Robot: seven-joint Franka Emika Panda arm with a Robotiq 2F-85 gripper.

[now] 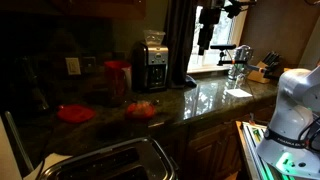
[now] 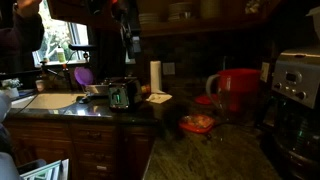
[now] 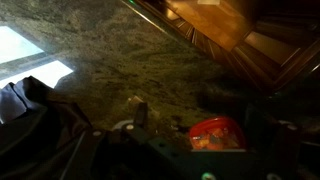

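My gripper (image 1: 206, 42) hangs high above the counter, well apart from everything on it. In the wrist view its dark fingers (image 3: 140, 115) stand apart on either side, so it looks open, with nothing seen held between them. A red bowl (image 1: 140, 109) with orange-brown contents sits on the dark stone counter; the same bowl (image 3: 217, 133) shows low in the wrist view, partly covered by the gripper. From the other side, the bowl (image 2: 197, 123) lies near a red pitcher (image 2: 237, 90).
A coffee maker (image 1: 155, 65) stands at the wall. A red plate (image 1: 75, 113) lies left of the bowl. A metal toaster fills the front. A toaster (image 2: 122, 95) and a paper roll (image 2: 155, 76) stand farther along. Cabinets (image 2: 205, 10) hang overhead.
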